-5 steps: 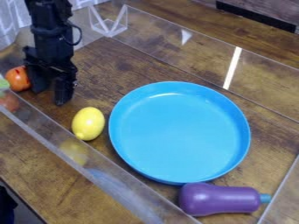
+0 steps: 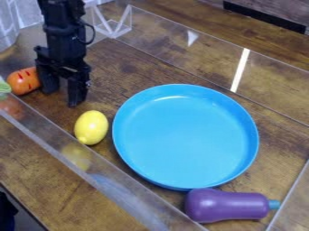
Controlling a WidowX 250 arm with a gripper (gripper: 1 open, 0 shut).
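My black gripper (image 2: 63, 88) is low over the table at the upper left, its fingers open, just to the right of an orange carrot-like toy (image 2: 23, 78) with a green top. A yellow lemon (image 2: 92, 126) lies below and right of the gripper. A large blue plate (image 2: 183, 135) fills the middle right. Whether the fingers touch the orange toy is hard to tell.
A purple eggplant (image 2: 223, 205) lies at the bottom right below the plate. Clear plastic walls (image 2: 241, 68) edge the wooden work area. Bare table is free above the plate.
My gripper has shifted slightly, and more of the orange toy shows to its left than before. The other objects have not moved.
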